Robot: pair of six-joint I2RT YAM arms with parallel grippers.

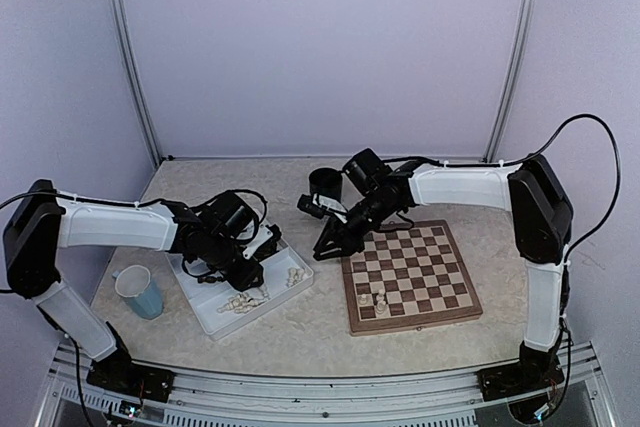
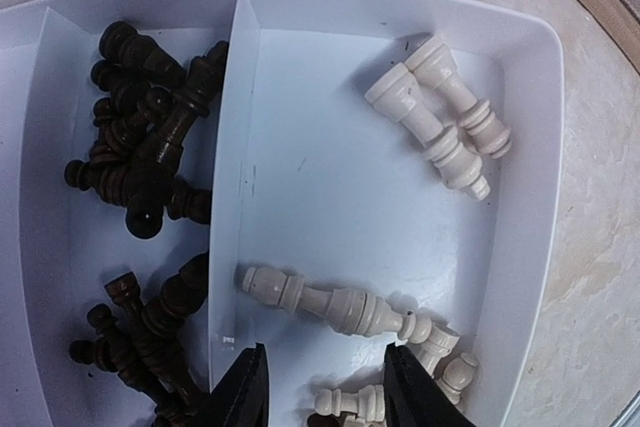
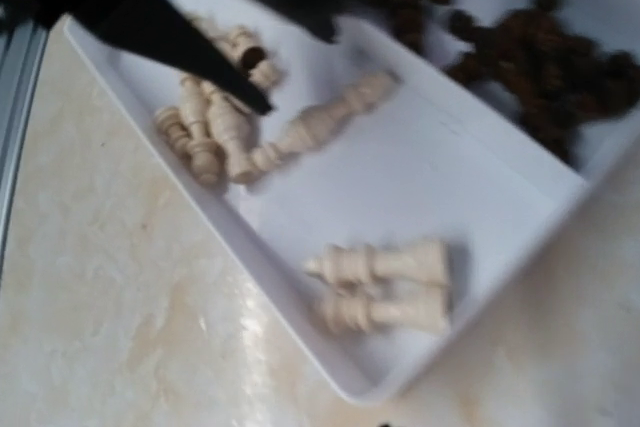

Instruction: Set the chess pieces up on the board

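Observation:
In the left wrist view my left gripper is open, pointing down over the light-piece compartment of the white tray (image 2: 530, 277). A long light piece (image 2: 350, 309) lies just past its fingertips, and a small light piece (image 2: 352, 402) shows between the fingers. Two light pieces (image 2: 425, 127) lie side by side at the tray's far corner; dark pieces (image 2: 165, 137) fill the neighbouring compartment. My right gripper (image 1: 338, 249) hovers between tray and chessboard (image 1: 425, 277); whether it is open or shut is not clear. A few light pieces (image 1: 380, 302) stand at the board's near-left corner.
A blue mug (image 1: 138, 292) stands left of the tray, and a black cup (image 1: 325, 183) behind the right gripper. In the right wrist view the left gripper's dark fingers (image 3: 215, 62) reach over the tray. Bare table lies between tray and board.

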